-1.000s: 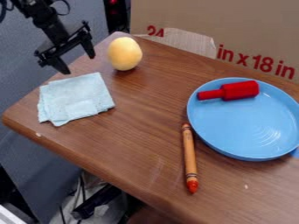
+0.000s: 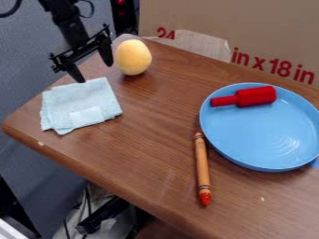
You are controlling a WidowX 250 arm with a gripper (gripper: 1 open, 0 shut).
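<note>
The black gripper (image 2: 90, 60) hangs at the upper left, above and behind the folded pale blue cloth (image 2: 80, 107), which lies flat at the table's left side. Its fingers point down, and nothing clear shows between them. A yellow oval object (image 2: 133, 58) stands just right of the gripper, near the back edge.
A blue plate (image 2: 262, 136) on the right holds a red rolling-pin-like object (image 2: 255, 96). An orange crayon (image 2: 202, 171) lies left of the plate. A cardboard box (image 2: 230, 28) stands behind the table (image 2: 137, 149). The table's middle is clear.
The gripper is now slightly right of where it was a second ago. The cloth looks essentially unmoved.
</note>
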